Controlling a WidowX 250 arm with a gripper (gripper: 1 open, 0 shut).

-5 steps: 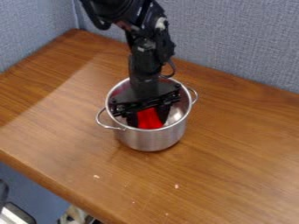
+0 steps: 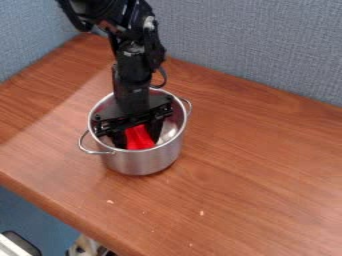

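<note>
My black gripper (image 2: 138,126) reaches down from the top into a steel pot (image 2: 144,160) with two wire handles, left of the table's middle. Its fingers are inside the pot around a red object (image 2: 139,139). The gripper looks shut on that object, though the fingertips are partly hidden by the pot's front rim and dark parts.
The wooden table (image 2: 254,170) is bare to the right and at the back left. Grey-blue walls stand behind and at the left. The table's front left edge is close below the pot.
My gripper and the pot, with the red object in it, have moved left together across the table.
</note>
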